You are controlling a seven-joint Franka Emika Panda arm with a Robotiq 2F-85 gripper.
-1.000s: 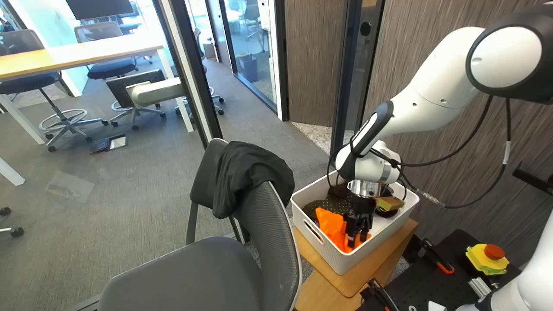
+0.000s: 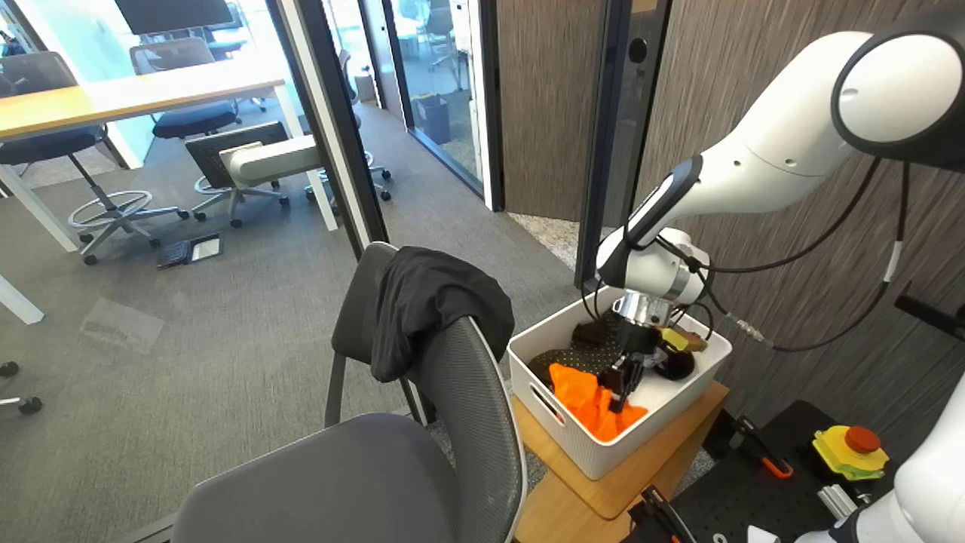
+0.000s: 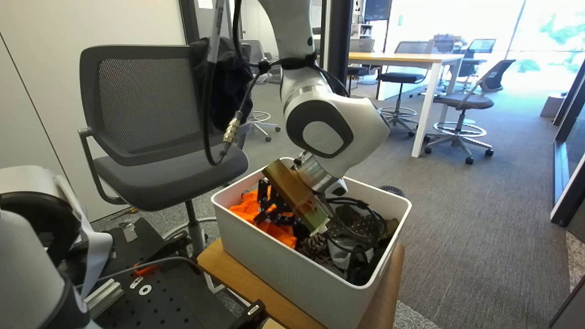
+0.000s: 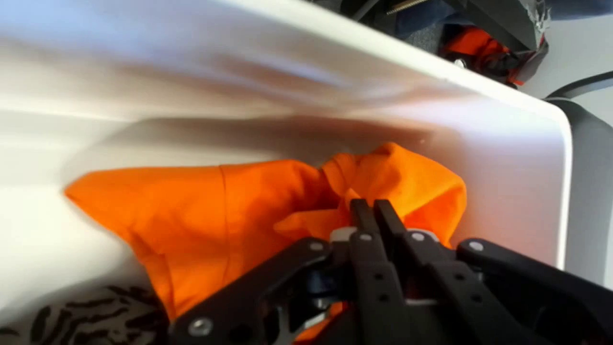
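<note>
A bright orange cloth (image 4: pixel 195 207) lies crumpled in the white bin (image 2: pixel 562 439), close to one wall. My gripper points down into the bin, its fingers nearly together and a fold of the cloth bunched up around their tips. It is shut on the orange cloth, though the pinched part itself is mostly hidden behind the fingers. From the outside, the black gripper (image 2: pixel 619 403) stands over the cloth (image 2: pixel 579 394), and most of the cloth still rests on the bin floor.
Dark dotted fabric (image 2: pixel 588 360) and a zebra-striped cloth (image 4: pixel 86 315) share the bin, which sits on a wooden stand (image 3: pixel 257 285). A grey chair (image 2: pixel 362 480) with a black garment (image 2: pixel 434 303) on its backrest is close by. Tools lie on a black board (image 3: pixel 170 301).
The gripper's fingers stood apart over the cloth a second ago; now they are together. The wrist has risen slightly and shifted a little to the right in exterior view 1.
</note>
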